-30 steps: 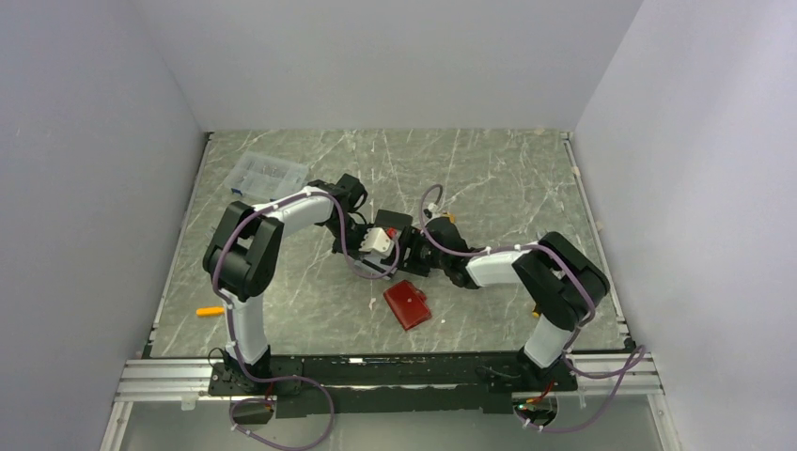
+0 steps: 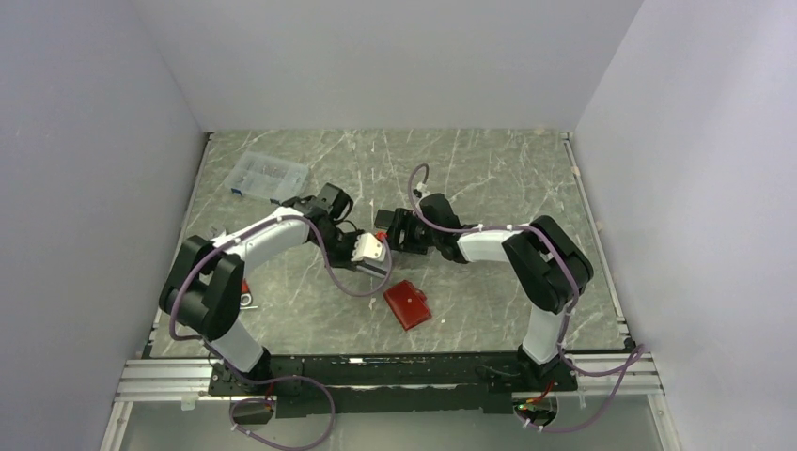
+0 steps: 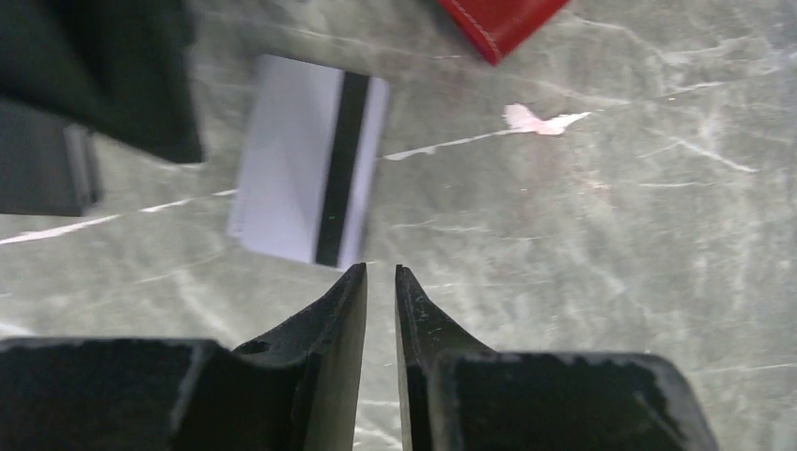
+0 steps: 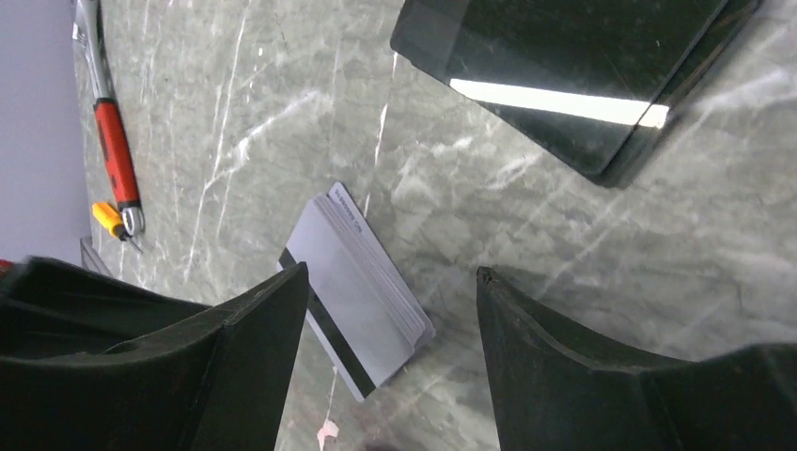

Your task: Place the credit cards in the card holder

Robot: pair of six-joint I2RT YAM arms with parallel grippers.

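A stack of white cards point(image 3: 296, 155) with a black stripe point(image 4: 348, 291) lies on the marble surface between my grippers. My left gripper hangs just beside the stack, its fingertips close together with a narrow gap; whether anything is between them I cannot see. My right gripper is open above the cards, which show between and beyond its fingers. The red leather card holder point(image 2: 406, 304) lies toward the front, apart from the stack.
Dark flat things point(image 4: 554, 66) lie stacked behind the cards. A clear plastic box point(image 2: 266, 174) stands at back left, and tools point(image 4: 117, 160) lie at the left. The right half of the surface is mostly clear.
My left arm has shifted left and toward the front. My right gripper has moved back, away from the card holder. The holder lies in the same place.
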